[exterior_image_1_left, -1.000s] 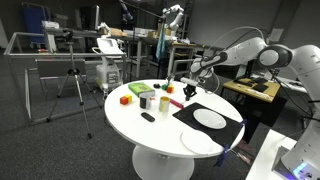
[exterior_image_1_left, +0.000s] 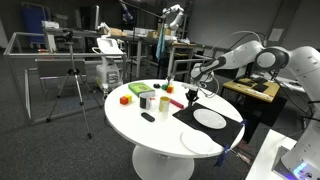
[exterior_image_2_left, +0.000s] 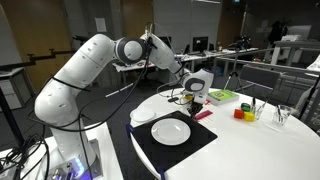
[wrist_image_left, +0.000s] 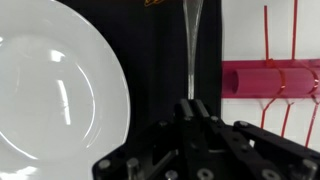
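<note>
A slim silver utensil (wrist_image_left: 191, 45) runs straight ahead from my gripper in the wrist view. The gripper is shut on its handle; the far end of the utensil is cut off by the frame's top edge. Left of it is a white plate (wrist_image_left: 55, 85) on a black mat (wrist_image_left: 150, 75). In exterior view 1 my gripper (exterior_image_1_left: 193, 98) is near the back left edge of the mat (exterior_image_1_left: 183, 112), behind the plate (exterior_image_1_left: 209, 118). The utensil is too small to make out clearly in the exterior views.
A pink roll (wrist_image_left: 270, 78) with red strands lies right of the gripper. Another white plate (exterior_image_1_left: 198, 142) sits near the table's front. Mugs (exterior_image_1_left: 164, 103), coloured blocks (exterior_image_1_left: 126, 99) and a green box (exterior_image_1_left: 139, 88) stand on the table's left side.
Over the last second my arm has shifted slightly toward the mat, to the right in exterior view 1. The plates and other tableware have stayed put.
</note>
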